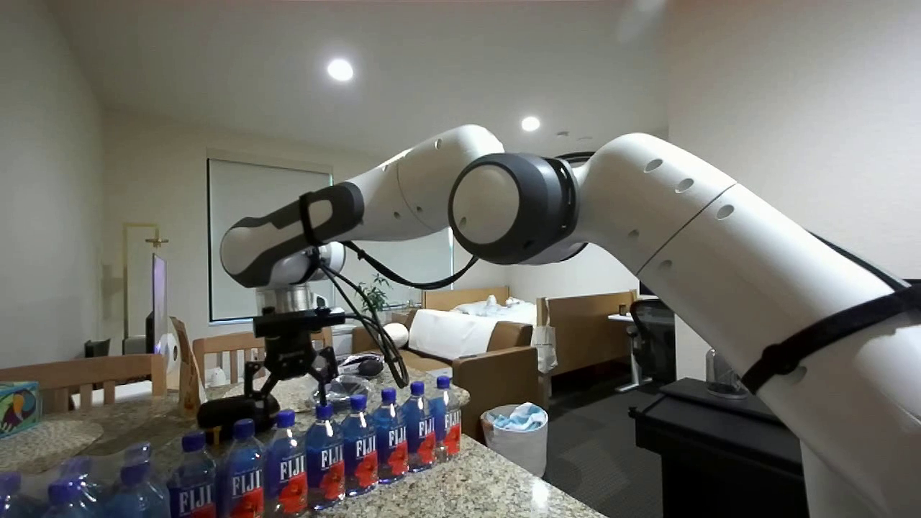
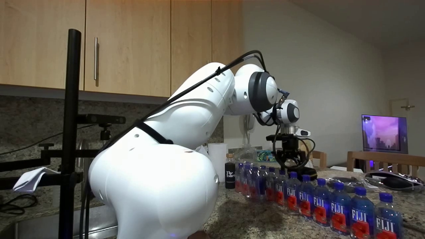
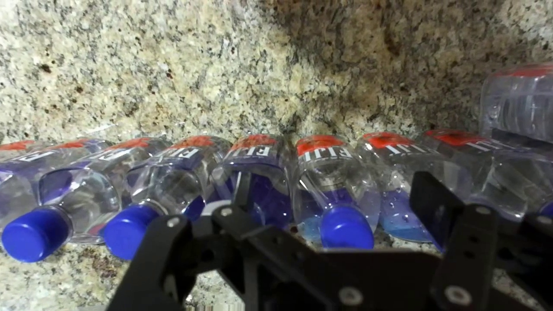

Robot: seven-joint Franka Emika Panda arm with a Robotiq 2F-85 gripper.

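My gripper (image 1: 289, 398) stands open above the row of water bottles, pointing down. Blue-capped FIJI bottles stand close together in a long row; in the first exterior view one bottle (image 1: 325, 457) is just below and in front of my fingers. Seen from the wrist, a bottle with a blue cap (image 3: 347, 228) lies between my two spread fingers, and another bottle (image 3: 256, 179) sits partly behind the left finger (image 3: 242, 191). Nothing is gripped. From the second exterior view, my gripper (image 2: 293, 165) is behind the row, and its fingertips are hard to make out there.
A black object (image 1: 237, 413) lies on the granite counter behind the bottles. Plastic-wrapped items (image 2: 392, 180) rest farther along. A dark bottle (image 2: 230, 172) and a paper towel roll (image 2: 217, 163) stand near the wall. Bare counter (image 2: 243, 221) lies on the arm's side of the row.
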